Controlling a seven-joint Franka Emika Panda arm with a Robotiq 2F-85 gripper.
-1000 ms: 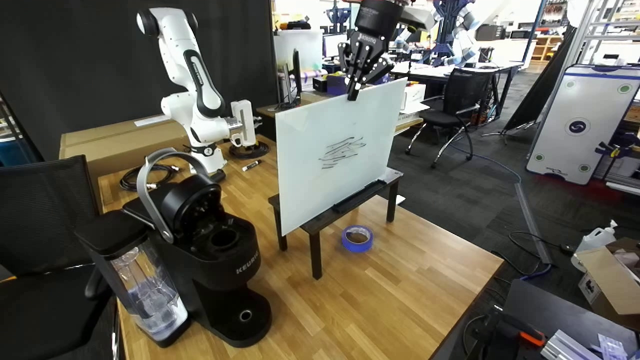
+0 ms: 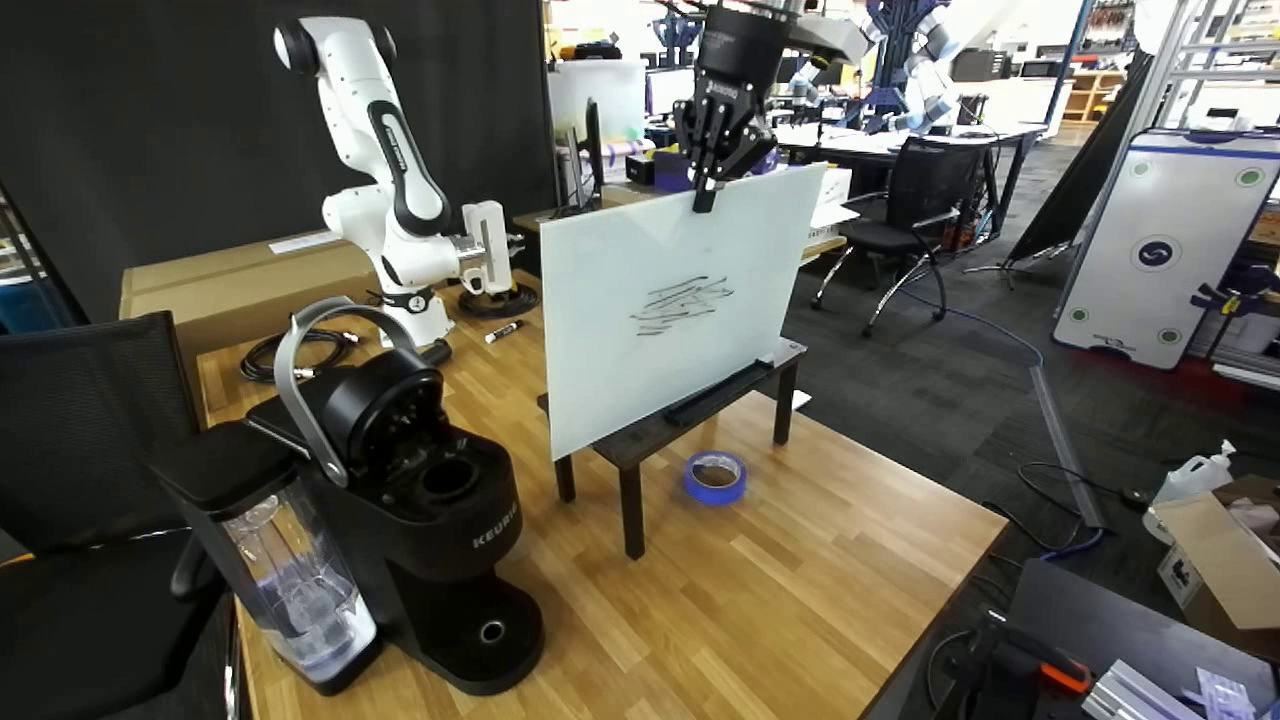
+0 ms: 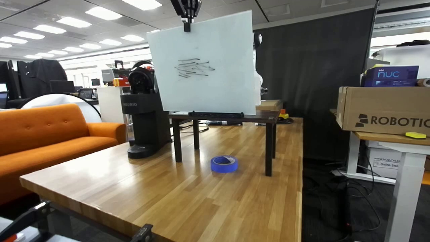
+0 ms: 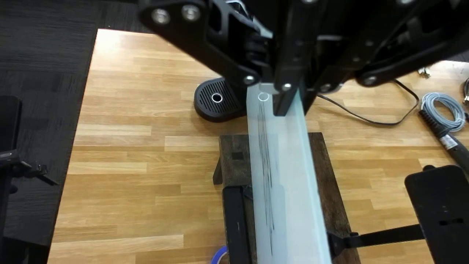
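A white board (image 2: 678,312) with black scribbles (image 2: 681,304) stands nearly upright over a small dark stand (image 2: 636,442). My gripper (image 2: 704,198) is shut on the board's top edge, from above. In exterior view 2 the gripper (image 3: 187,27) holds that edge left of its middle, and the board (image 3: 205,94) looks slightly tilted, its right top corner higher. The wrist view looks down along the board (image 4: 292,193), its edge running between the fingers. A black bar (image 2: 717,394) lies along the board's foot on the scribbled side. Whether the bottom edge touches the stand is unclear.
A black coffee machine (image 2: 450,528) with its lid raised stands left of the board. Blue tape (image 2: 715,476) lies on the table in front of the stand. Behind are a second white arm (image 2: 390,156) and a marker (image 2: 504,331). The table's front right is clear.
My gripper has swung to a more vertical pose, still on the top edge. The board has turned a little with it: its left side shifted left, its top right corner right.
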